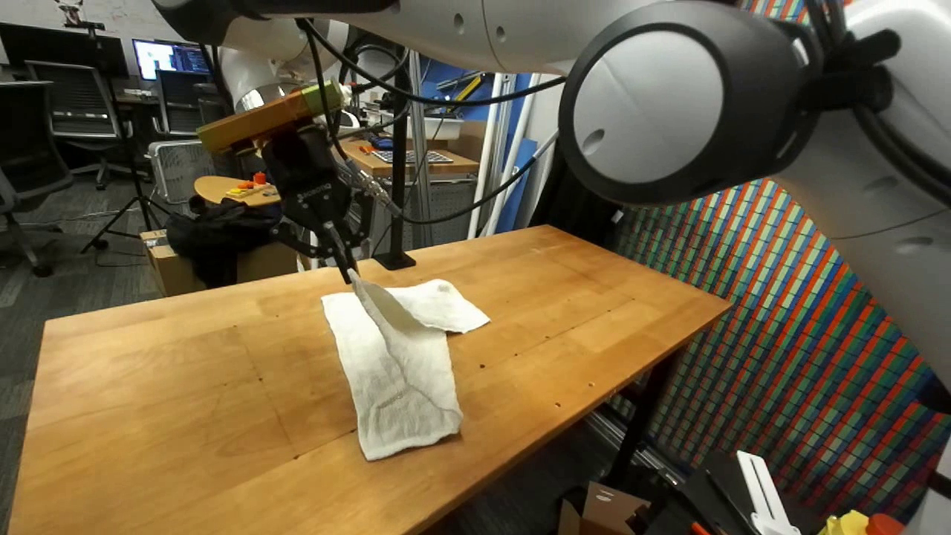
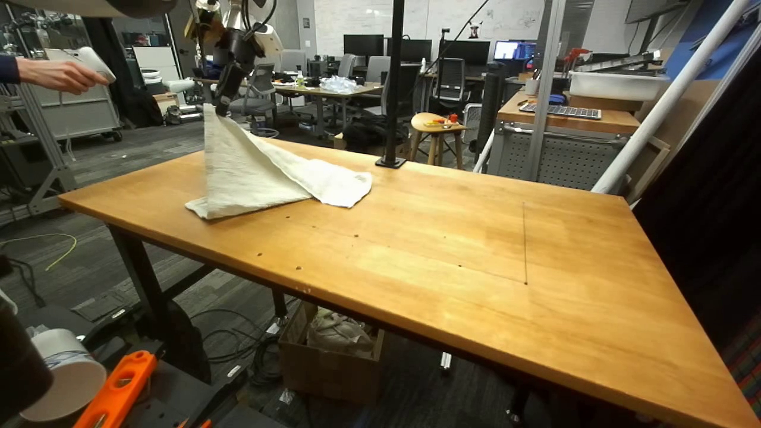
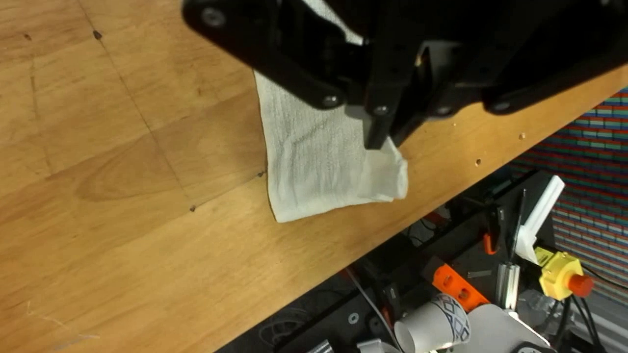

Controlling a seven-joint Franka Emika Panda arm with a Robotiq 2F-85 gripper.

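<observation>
A white cloth lies partly on the wooden table, with one edge drawn up into a peak. My gripper is shut on that raised corner, above the table's far side. From the other side, the cloth rises as a steep slanted sheet toward the gripper, while a flap spreads flat to the right. In the wrist view the cloth shows below the dark fingers, its near end flat on the wood; the pinched part itself is mostly hidden there.
The table is otherwise bare, with wide free room around the cloth. A black post stands at its far edge. A person's hand shows at the left, off the table. A paper cup and tools lie beyond the near edge.
</observation>
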